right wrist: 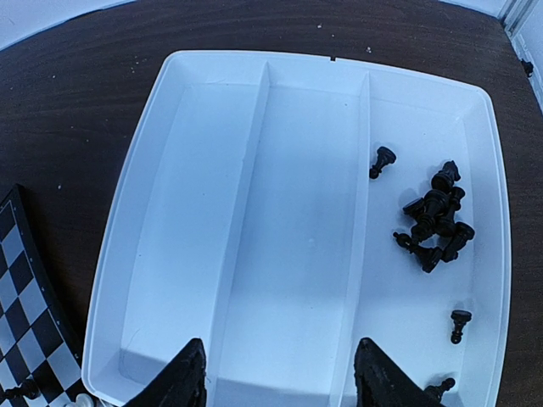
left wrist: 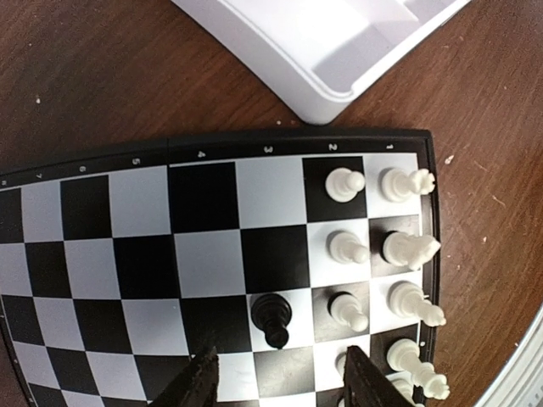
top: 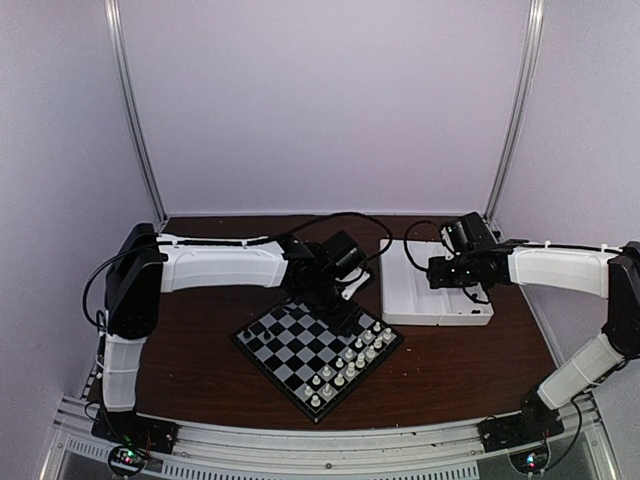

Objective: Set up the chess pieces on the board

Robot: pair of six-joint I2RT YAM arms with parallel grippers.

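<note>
The chessboard [top: 302, 370] has white pieces along one side, such as a white pawn [left wrist: 344, 183]. A black pawn [left wrist: 273, 318] stands beside the white pawns in the left wrist view. My left gripper is open above it, nothing between its fingers. My right gripper is open over the white tray [right wrist: 301, 195], nothing between its fingers. The tray's right compartment holds several black pieces, a cluster [right wrist: 433, 212] and some loose ones [right wrist: 460, 320].
The tray sits beside the board's back right. The tray's left and middle compartments look empty. Bare table [top: 200, 350] lies left of the board and along the front.
</note>
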